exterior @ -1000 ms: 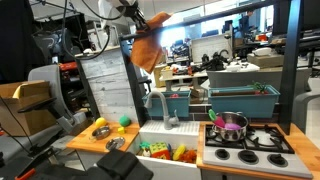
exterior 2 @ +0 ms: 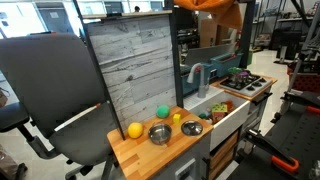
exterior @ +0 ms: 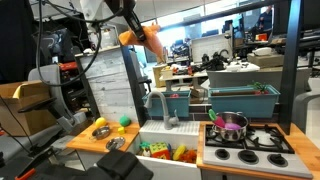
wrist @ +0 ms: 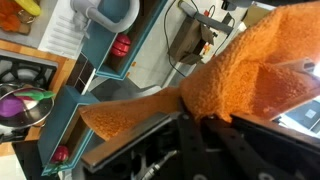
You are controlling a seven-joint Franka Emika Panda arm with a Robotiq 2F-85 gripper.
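Observation:
An orange cloth [exterior: 153, 42] hangs in the air, high above the counter near the sink. My gripper is shut on it, and the bunched fabric passes between its fingers in the wrist view. There the cloth [wrist: 235, 75] spreads to both sides of the fingers and covers much of the fingertips. Exterior view 2 shows only a lower part of the cloth [exterior 2: 230, 15] at the top edge, with the gripper largely out of frame. Whether the cloth touches the dark overhead bar cannot be told.
Below stand a sink faucet [exterior: 165, 105], a pot [exterior: 230, 125] with colourful items on the stove [exterior: 250, 148], and a sink basin of coloured things. Blue bins [exterior: 243, 104] line the back. A dark overhead bar [exterior: 230, 12] runs close to the cloth. Bowls [exterior 2: 160, 133] sit on the wooden counter.
The arm has come down and a little left in exterior view 1. The cloth, spread wider and higher one second ago, now hangs narrower at the gripper.

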